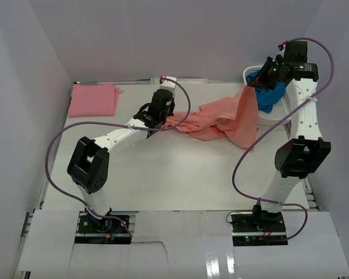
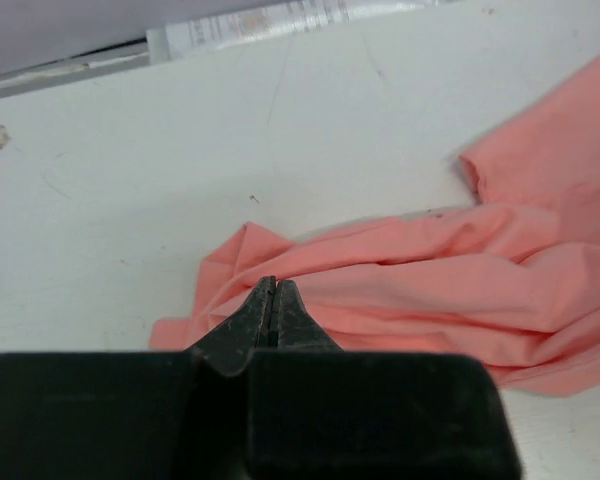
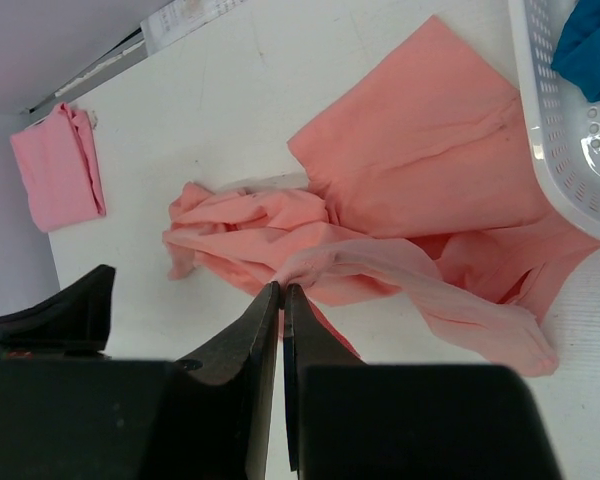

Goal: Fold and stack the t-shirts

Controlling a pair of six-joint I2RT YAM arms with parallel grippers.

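Note:
A crumpled salmon-pink T-shirt [image 1: 212,119] stretches across the table's middle. Its bunched left end [image 2: 242,255] lies on the table, outside the fingers of my left gripper. That gripper is shut with nothing between its tips, and the cloth shows beyond and below them. My right gripper is shut on a raised part of the shirt, near the basket in the top view. A folded pink T-shirt [image 1: 93,100] lies flat at the back left. Blue cloth [image 1: 271,96] fills part of the white basket [image 1: 284,109].
The basket stands at the back right, close to the right arm and touching or nearly touching the shirt. Bare table [image 1: 180,174] spreads across the front. A clear packet [image 2: 280,20] lies along the back edge.

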